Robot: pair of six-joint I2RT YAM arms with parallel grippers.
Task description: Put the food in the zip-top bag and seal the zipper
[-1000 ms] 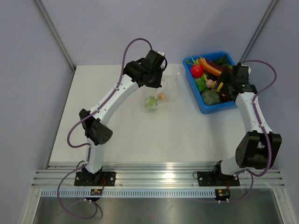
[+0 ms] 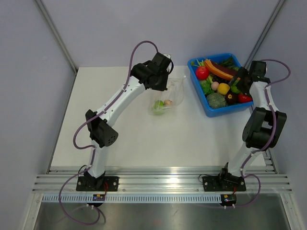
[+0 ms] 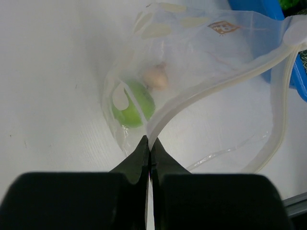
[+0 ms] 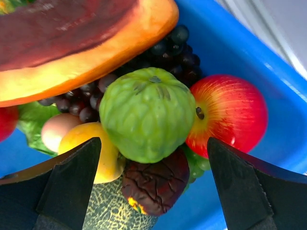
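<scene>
Held up off the white table, the clear zip top bag (image 2: pixel 176 91) hangs from my left gripper (image 2: pixel 164 88). The left wrist view shows its fingers shut on the zipper rim (image 3: pixel 204 91), with the mouth spread open to the right. Inside the bag lie a green food piece (image 3: pixel 134 104) and a pale brown, egg-like one (image 3: pixel 155 77). My right gripper is open above the blue bin (image 2: pixel 222 112). A bumpy green fruit (image 4: pixel 147 115) sits between and just beyond its fingers, not gripped.
Around the green fruit crowd a red apple-like fruit (image 4: pixel 231 112), dark grapes (image 4: pixel 180 60), a mangosteen-like fruit (image 4: pixel 157 182), a yellow fruit (image 4: pixel 91 146) and a long orange-edged piece (image 4: pixel 91 62). Bin walls stand close on the right. The table's front and left are clear.
My right gripper has moved right over the bin, from near the yellow fruit to the green one. The left gripper shifted slightly, and the food in the bag moved a little.
</scene>
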